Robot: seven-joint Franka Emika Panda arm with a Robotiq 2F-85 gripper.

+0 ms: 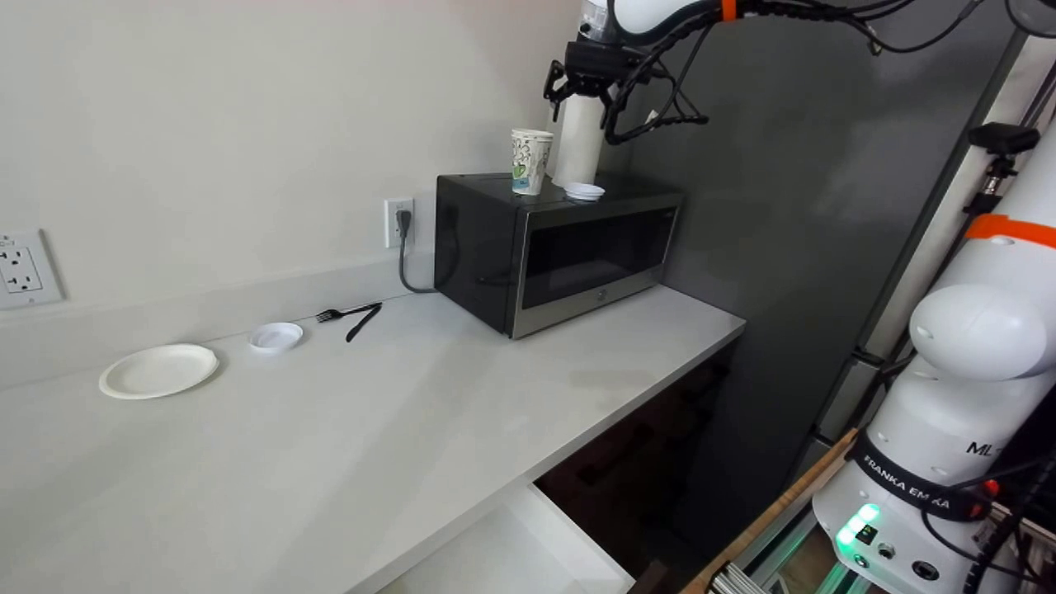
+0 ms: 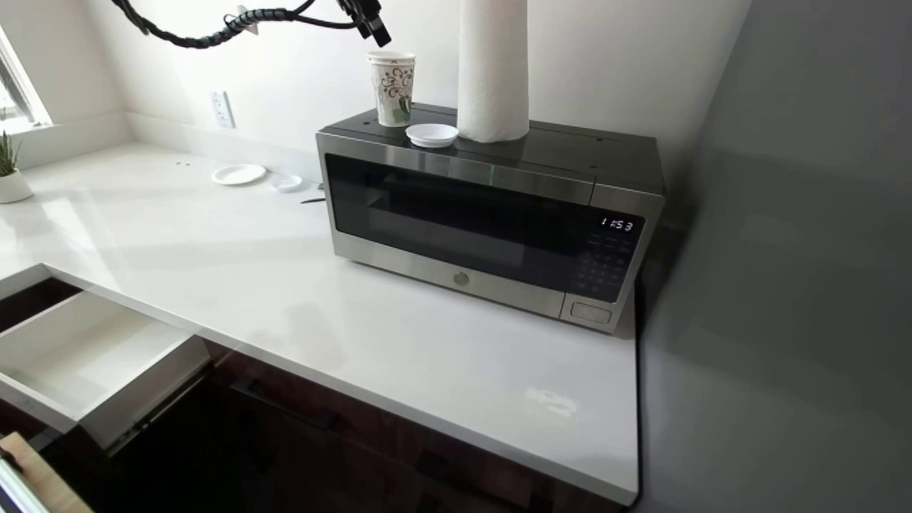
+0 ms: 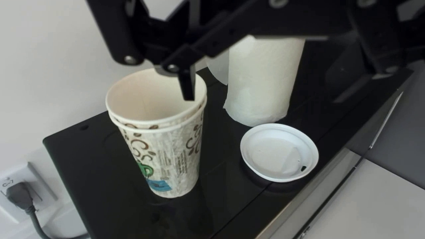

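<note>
Two nested paper cups with a printed pattern stand upright on the left end of the black microwave top. Beside them lies a round white lid. My gripper is open above the microwave, its fingers spread and nothing between them. In the wrist view one fingertip overlaps the far right part of the cups' rim; whether it touches cannot be told. From the second exterior side, a finger shows just above the cup stack.
A tall white paper towel roll stands behind the lid, close to the gripper. On the counter are a white plate, a small white dish, and a black fork and knife. An open drawer juts out in front.
</note>
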